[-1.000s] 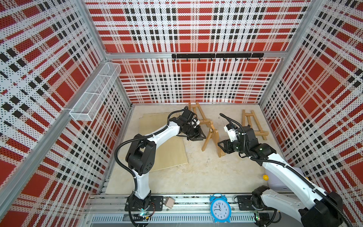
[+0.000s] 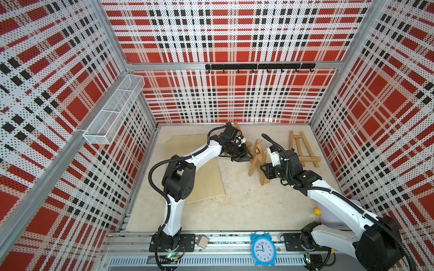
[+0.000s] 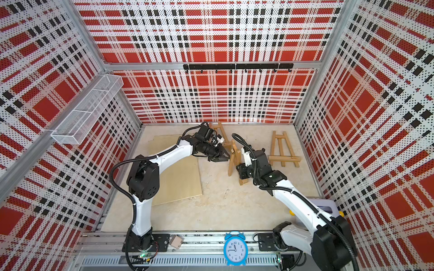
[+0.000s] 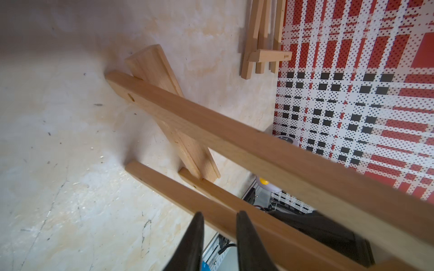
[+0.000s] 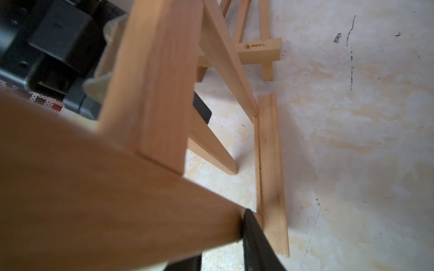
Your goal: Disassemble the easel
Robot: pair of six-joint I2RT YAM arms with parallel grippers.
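Observation:
A small wooden easel [image 2: 251,168] stands tilted on the table between my two arms. My left gripper [image 2: 250,158] is at its left side, near the top. In the left wrist view its dark fingers [image 4: 193,246] are parted, and an easel leg [image 4: 180,194] crosses beyond the gap. To the right and lower is my right gripper [image 2: 265,171], close against a leg. In the right wrist view a broad leg [image 5: 113,203] runs down to its parted fingers [image 5: 258,244]; contact is unclear. The easel's ledge [image 5: 271,171] is low, just above or on the tabletop.
Another easel [image 2: 305,158] lies at the back right, and a third [image 3: 221,131] is partly hidden behind my left arm. A thin board [image 2: 203,185] covers the left table. The front middle is clear. A blue clock [image 2: 263,249] stands at the front edge.
My left gripper has moved right and slightly up toward the easel. The easel has shifted and turned to the right between the arms. The right arm has moved only slightly.

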